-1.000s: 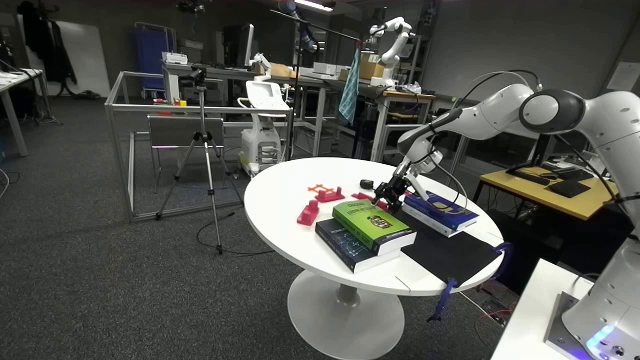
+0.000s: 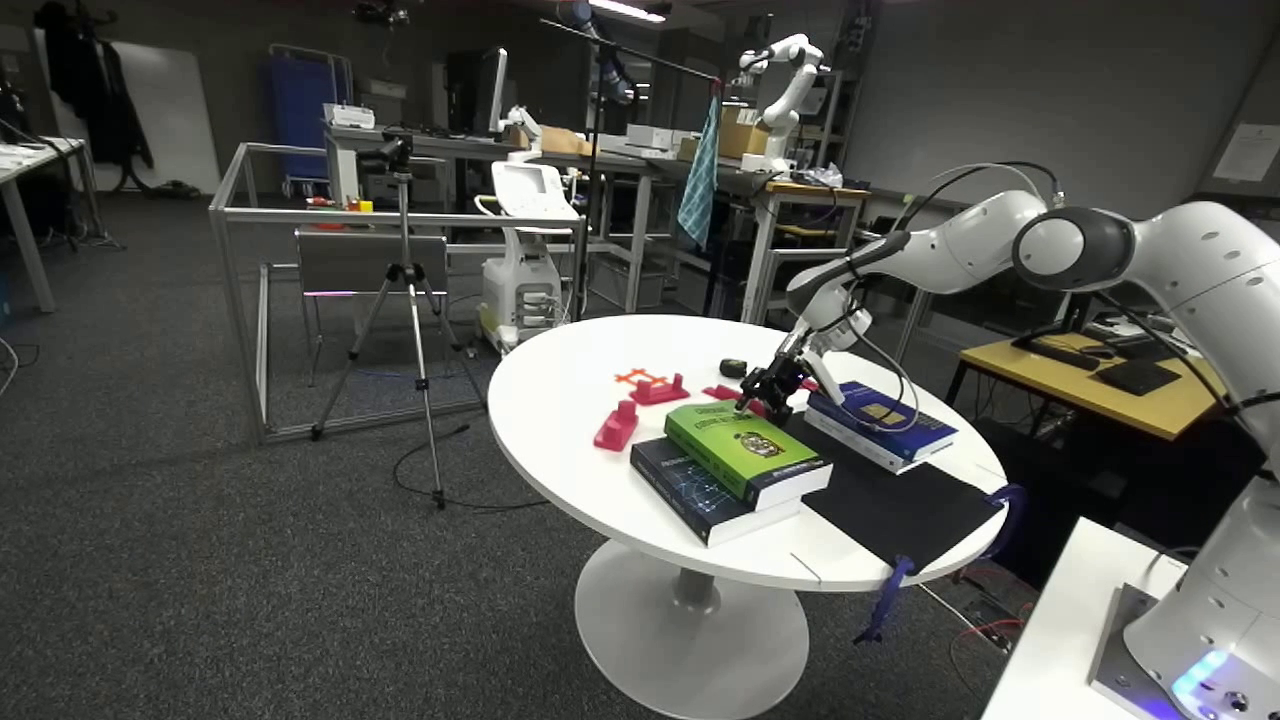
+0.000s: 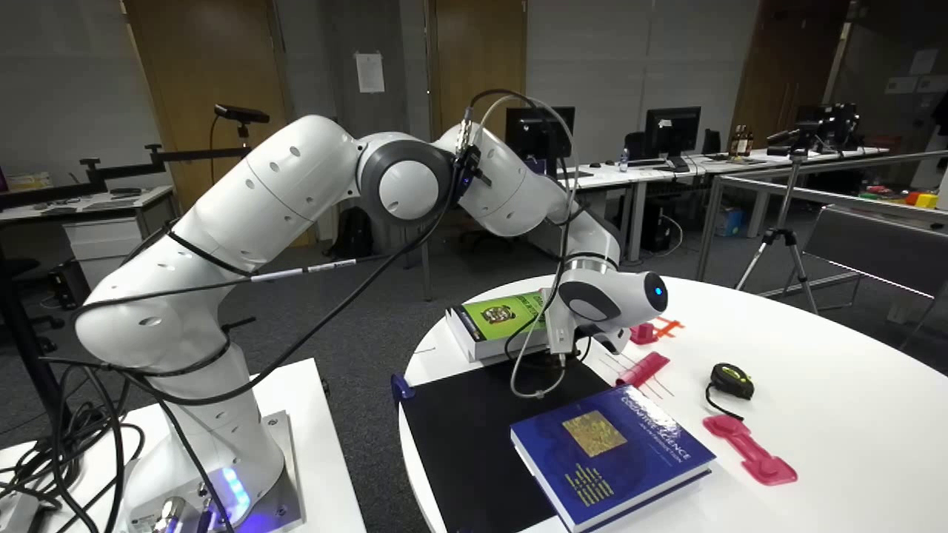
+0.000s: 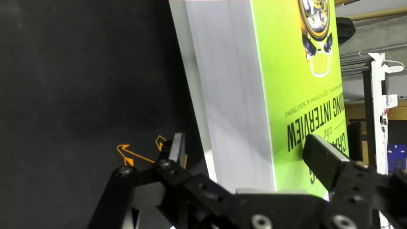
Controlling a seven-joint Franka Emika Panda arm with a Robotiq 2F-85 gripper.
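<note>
A thick green book (image 2: 744,444) lies on top of a dark book (image 2: 702,486) on the round white table. My gripper (image 2: 768,390) is at the green book's far end and stands open. In the wrist view the gripper spans the book's thickness: one finger (image 4: 177,149) is on the page side over the black surface, the other finger (image 4: 324,158) in front of the green cover (image 4: 301,99). Whether either finger touches the book, I cannot tell. The second exterior view shows the green book (image 3: 506,315) behind my wrist, with the fingers largely hidden.
A blue book (image 3: 613,448) lies partly over the black surface. Pink parts (image 3: 751,448), a tape measure (image 3: 732,380) and an orange piece (image 2: 641,377) are spread over the table. Bare tabletop shows at the back left.
My arm has lowered slightly and moved left in the first exterior view, bringing the gripper closer to the green book's end. The books have not visibly moved.
</note>
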